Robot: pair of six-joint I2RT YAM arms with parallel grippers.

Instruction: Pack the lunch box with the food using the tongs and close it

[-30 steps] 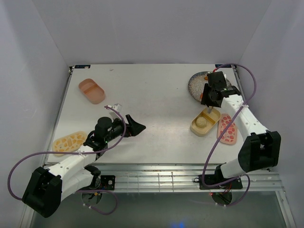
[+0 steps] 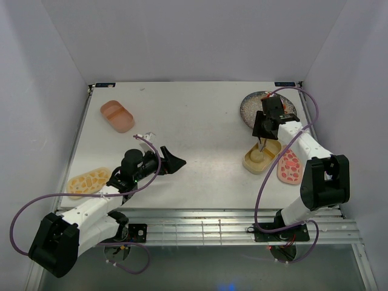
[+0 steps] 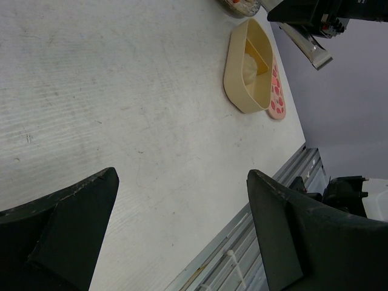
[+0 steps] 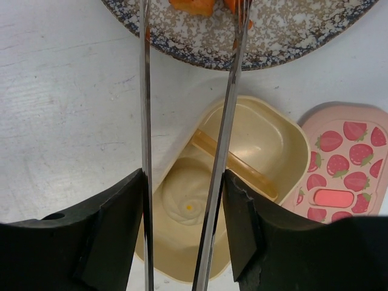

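In the top view my right gripper (image 2: pixel 262 134) hangs over the near edge of the speckled plate (image 2: pixel 249 113). It stands open, with the two arms of metal tongs (image 4: pixel 146 121) spread between its fingers, one beside each finger. The tongs reach over the plate (image 4: pixel 203 59), where orange food pieces (image 4: pixel 195 6) lie. Below sits the cream lunch box (image 2: pixel 247 165), with a divider (image 4: pixel 254 176) and a pale round item (image 4: pixel 182 194) in one compartment. A pink strawberry lid (image 4: pixel 332 148) is beside it. My left gripper is open and empty above the table.
A pink tray (image 2: pixel 117 116) lies at the back left, and a yellow patterned lid (image 2: pixel 88 182) at the front left. The table's middle (image 2: pixel 200 139) is clear. A wall (image 2: pixel 339 91) stands close to the right arm.
My right gripper has shifted slightly left and a little nearer the lunch box, and its arm has swung left. The left arm has stayed still.
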